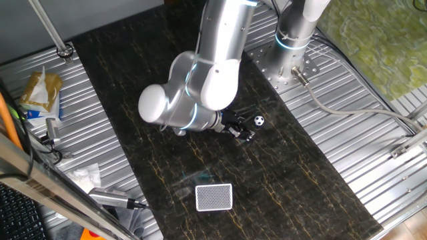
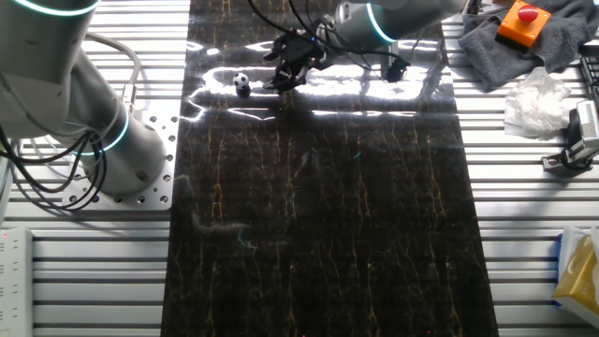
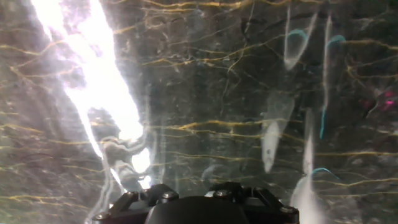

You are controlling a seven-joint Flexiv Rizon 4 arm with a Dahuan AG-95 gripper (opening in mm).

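A small black-and-white soccer-patterned ball (image 1: pixel 259 121) is on the dark marbled tabletop, near the edge on the robot base's side. In exterior view 2 the ball (image 2: pixel 241 80) shows a dark shape under it; whether that is a support or a reflection is unclear. My black gripper (image 1: pixel 248 128) is low over the table close beside the ball, tilted sideways. Its fingers (image 2: pixel 283 85) stand spread in exterior view 2, pointing toward the ball, with a gap between gripper and ball. Nothing shows between them. The wrist view has only glossy tabletop and black gripper parts (image 3: pixel 196 208), no ball.
A white mesh-bottomed basket (image 1: pixel 213 197) sits on the tabletop, away from the gripper. Tissues (image 1: pixel 41 92) and a grey device (image 1: pixel 111 198) lie on the ribbed metal surface beyond the table's far edge. Much of the dark tabletop (image 2: pixel 328 225) is clear.
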